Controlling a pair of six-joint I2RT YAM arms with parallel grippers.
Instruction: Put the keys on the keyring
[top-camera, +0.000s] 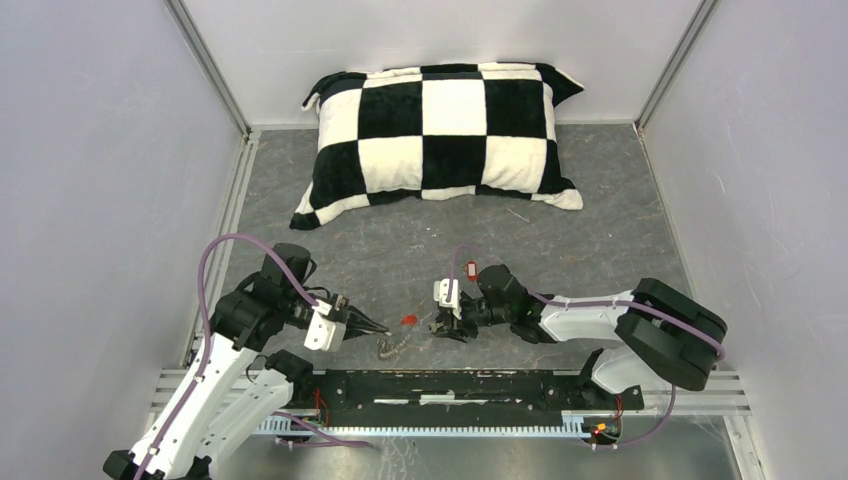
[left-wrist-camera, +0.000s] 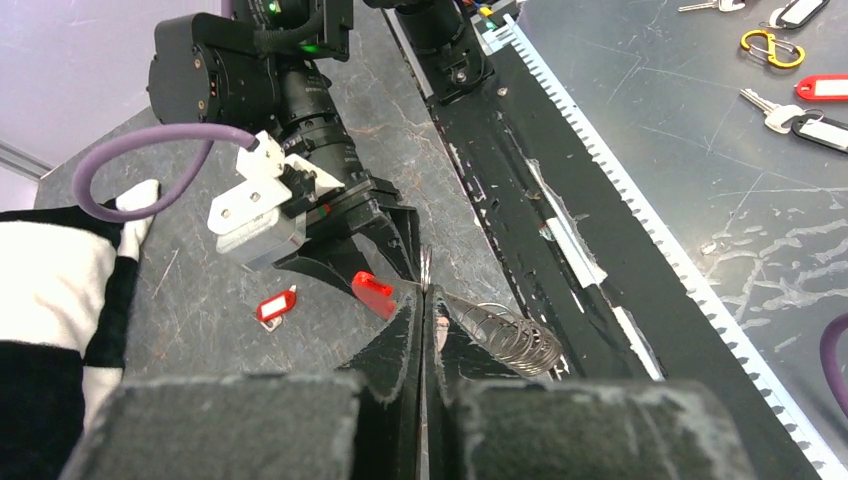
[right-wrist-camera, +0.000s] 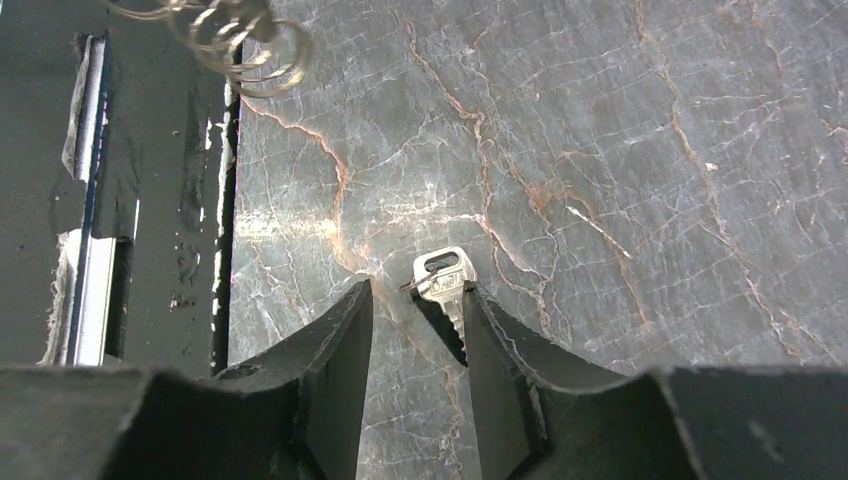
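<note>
My left gripper is shut, its fingertips holding a thin metal piece upright, from which a springy coil (left-wrist-camera: 515, 340) and red tag (left-wrist-camera: 372, 289) hang. My right gripper is part open over a silver key (right-wrist-camera: 443, 270) with a black piece beneath it, on the grey marble floor. In the top view the right gripper is low near the front middle, just right of the coil. A second red tag (top-camera: 471, 271) lies behind the right arm.
A checkered cushion (top-camera: 440, 135) fills the back. A black rail strip (top-camera: 450, 390) runs along the front edge. The floor between is mostly clear.
</note>
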